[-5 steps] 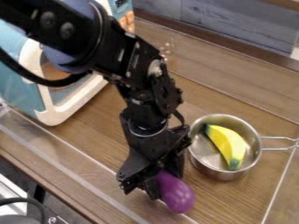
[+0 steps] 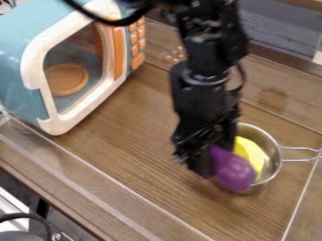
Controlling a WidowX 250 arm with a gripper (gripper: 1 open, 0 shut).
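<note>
My black gripper [image 2: 204,154] is shut on a purple eggplant-like toy [image 2: 233,172], which it holds at the left side of a steel pot [image 2: 270,172], partly over it. A yellow banana [image 2: 254,153] is in the pot, partly hidden behind the purple toy and my gripper. The pot's handle points right.
A light blue toy microwave [image 2: 28,75] with a white door frame stands at the upper left on the wooden counter [image 2: 126,165]. The counter's middle is clear. A grey wall runs along the back. A cable lies at the lower left.
My gripper has risen and moved right and back with the purple toy, from the front of the counter to over the pot, now covering part of the banana.
</note>
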